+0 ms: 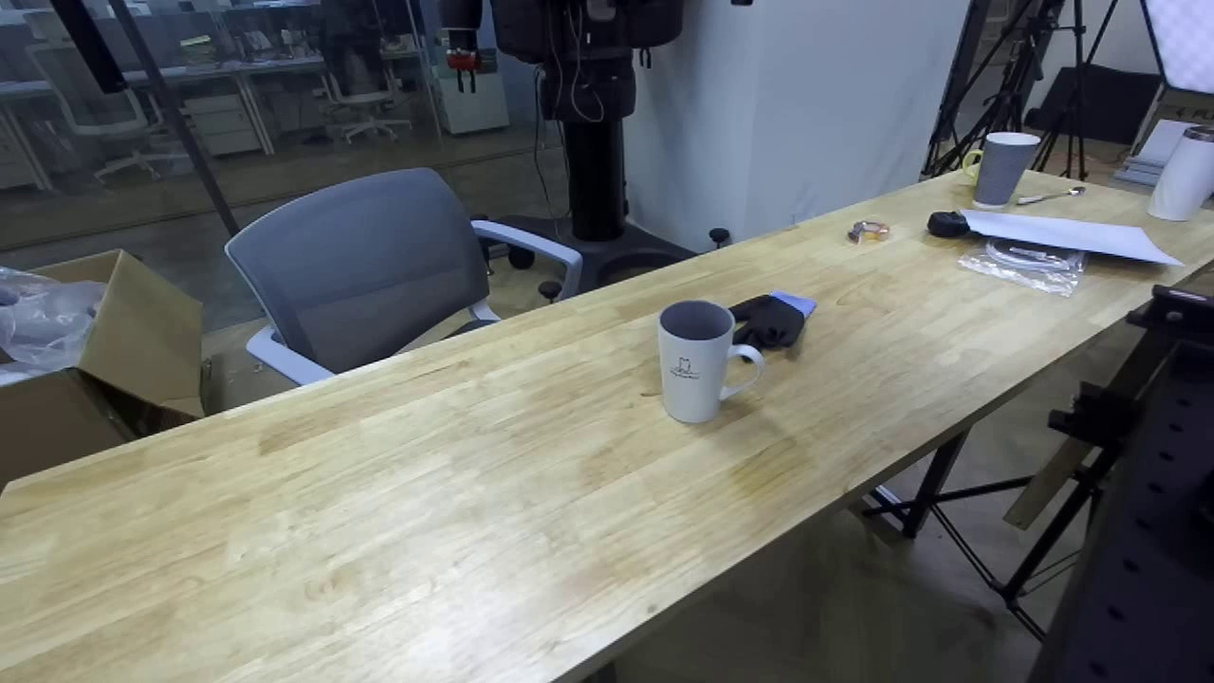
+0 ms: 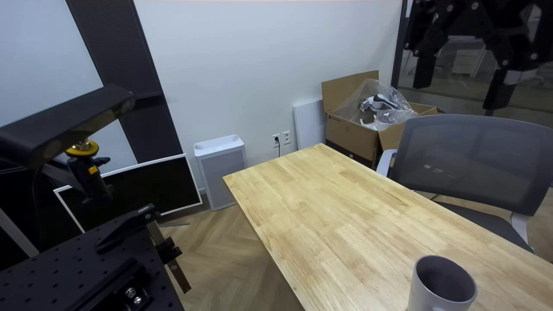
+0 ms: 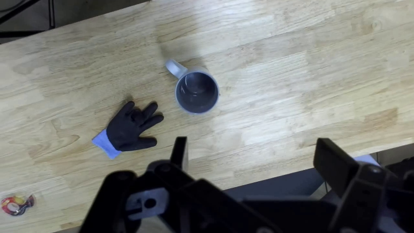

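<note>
A pale mug [image 1: 690, 370] with a grey inside and a small printed drawing stands upright on the wooden table [image 1: 432, 489]. Beside its handle lies a black glove [image 3: 131, 128] with a blue cuff, flat with fingers spread. My gripper is open and empty, high above the table, its two fingers wide apart. From the wrist, the mug [image 3: 197, 93] shows its hollow top, beyond the fingertips and not between them. At the top right of the second exterior view the gripper [image 2: 459, 85] hangs in the air, clear of the mug [image 2: 443, 282].
A small tape roll [image 3: 15, 205] lies past the glove. Farther along stand a grey cup [image 1: 1005, 171] and a white bottle [image 1: 1184, 176], near a paper sheet [image 1: 1070, 234]. An office chair [image 1: 364, 267] borders the far edge. The table left of the mug is bare.
</note>
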